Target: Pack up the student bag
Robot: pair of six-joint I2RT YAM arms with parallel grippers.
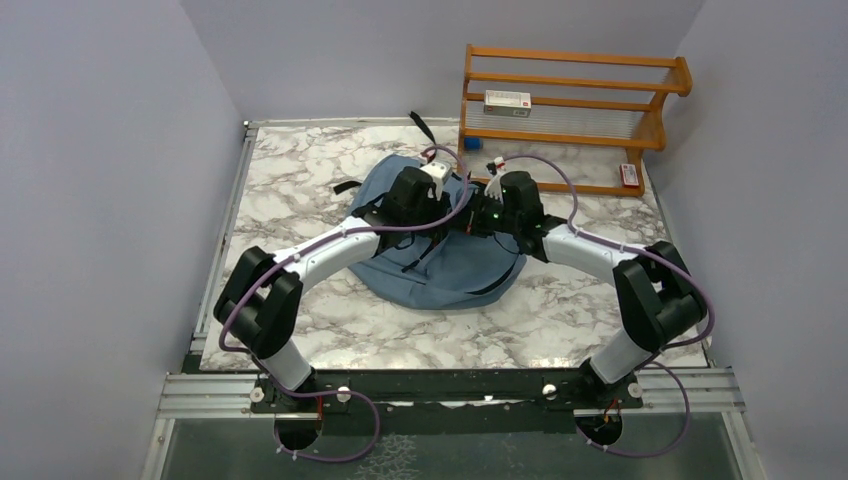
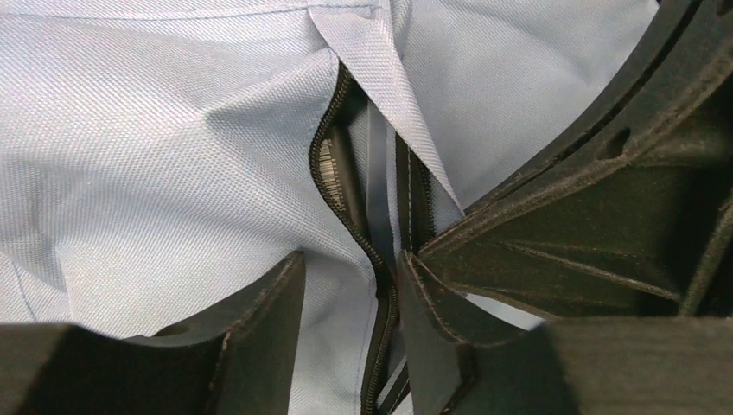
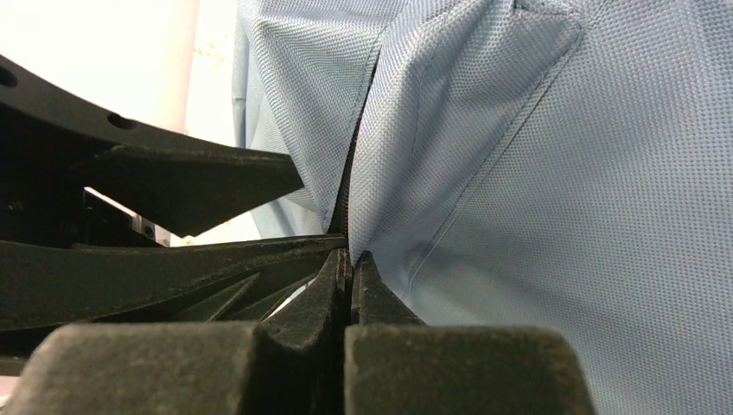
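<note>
A blue-grey fabric bag (image 1: 455, 275) lies in the middle of the marble table, with both grippers over its opening. In the left wrist view its black zipper (image 2: 333, 186) runs down through a parted slit, and a dark item (image 2: 348, 177) shows inside. My left gripper is part open, its fingertips on either side of the zipper edge. Close by on the right, my right gripper is shut; a fold of bag cloth (image 3: 389, 130) meets its fingertips, and whether any is pinched between them is hard to see.
Behind the bag stands a wooden rack (image 1: 570, 132) holding a white box (image 1: 507, 103) and a small red-and-white box (image 1: 629, 175). A blue object (image 1: 473, 143) sits by its left end. Bare table lies left, right and in front of the bag.
</note>
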